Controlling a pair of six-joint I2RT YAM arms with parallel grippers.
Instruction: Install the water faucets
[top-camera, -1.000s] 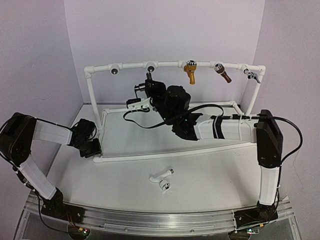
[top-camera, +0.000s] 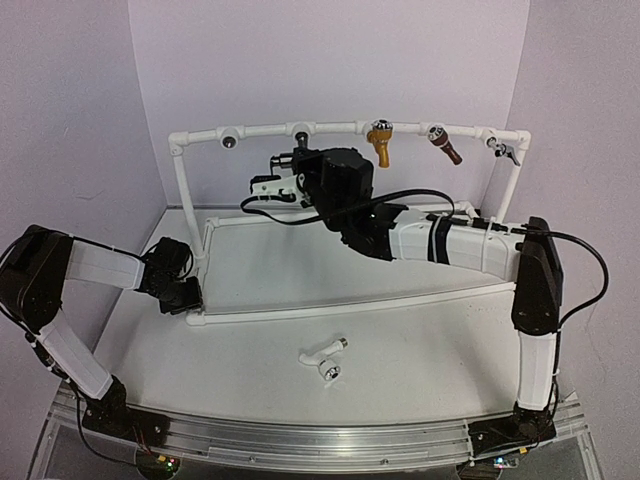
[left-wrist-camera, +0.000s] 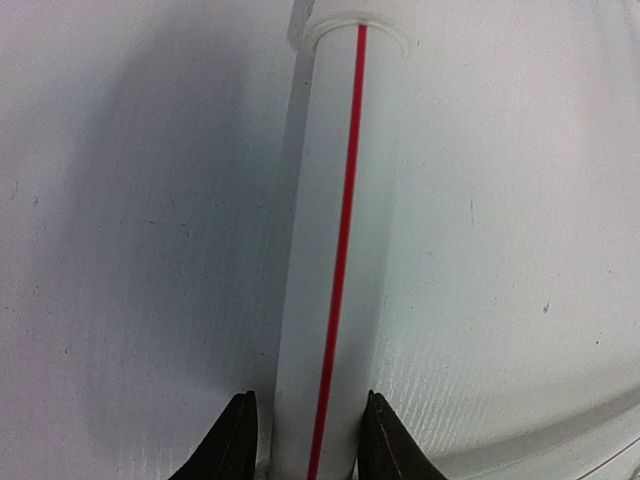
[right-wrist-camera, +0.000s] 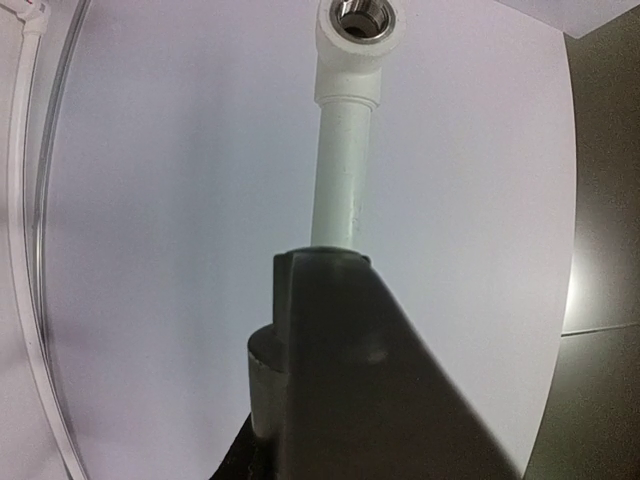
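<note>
In the top view, my right gripper (top-camera: 300, 160) is at the second fitting (top-camera: 301, 133) from the left on the upper rail. A dark grey faucet (right-wrist-camera: 370, 370) fills the middle of the right wrist view and seems gripped; it mostly hides the fingers. Its far end covers part of a white pipe, hiding whether it meets a socket. My left gripper straddles a white pipe (left-wrist-camera: 330, 250) with a red stripe, apparently shut on it low down. A white faucet (top-camera: 322, 358) with a chrome knob lies on the table.
An orange faucet (top-camera: 380, 145), a brown one (top-camera: 445, 145) and a silver one (top-camera: 503, 150) hang from the rail's right half. The leftmost fitting (top-camera: 229, 138) is empty. The white pipe frame (top-camera: 340, 308) spans the table; its front area is mostly clear.
My right gripper has risen toward the second fitting, and the dark piece at its tip now overlaps it. The left arm and the white faucet have stayed still.
</note>
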